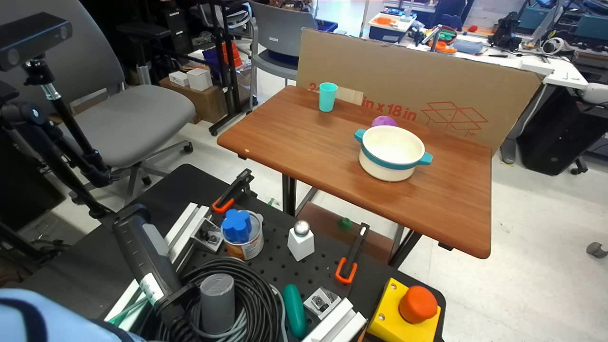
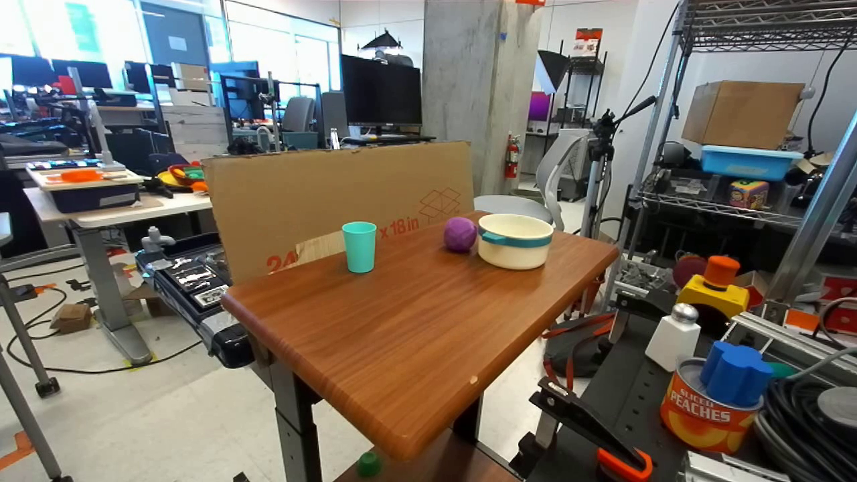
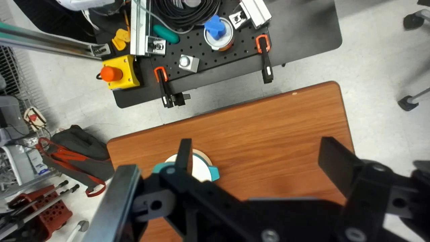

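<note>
On the wooden table (image 1: 319, 154) stands a cream pot (image 1: 380, 170) with teal handles, empty as far as its inside shows. Just behind it is a purple ball (image 2: 460, 234), partly hidden by the pot in exterior view 1. A turquoise cup (image 2: 359, 248) stands upright near the back edge, apart from both. In the wrist view my gripper hangs above the table, its fingers wide apart and open, with bare wood seen between them. The pot (image 3: 200, 167) lies partly hidden behind the left finger there; ball and cup are out of sight in that view.
A cardboard sheet (image 1: 410, 85) walls off the table's back edge. Along the near side, across a gap, a black cart (image 1: 268, 273) carries a peaches can (image 2: 707, 414), a white shaker (image 2: 673, 337), a yellow stop-button box (image 1: 393, 310) and coiled cable. The table's front left is clear.
</note>
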